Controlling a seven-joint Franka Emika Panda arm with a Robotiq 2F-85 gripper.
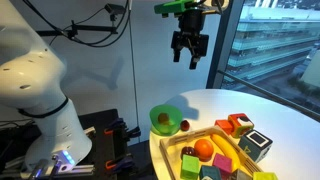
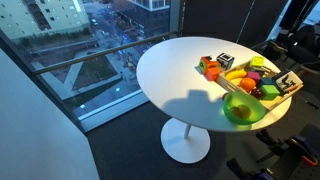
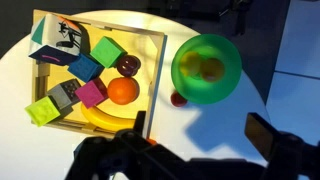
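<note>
High above the round white table hangs my gripper, open, with nothing between its spread fingers. In the wrist view its dark fingers stand wide apart along the lower edge. Below lies a green bowl holding a couple of roundish yellow-green and brownish items. A small dark red round thing rests on the table just outside the bowl. Beside it, a shallow wooden tray contains an orange, a banana, a dark purple round fruit and several coloured blocks.
Red-and-green blocks and a dark box with a pale face stand on the table behind the tray. Bare white tabletop stretches toward the window side. The bowl sits near the table's edge.
</note>
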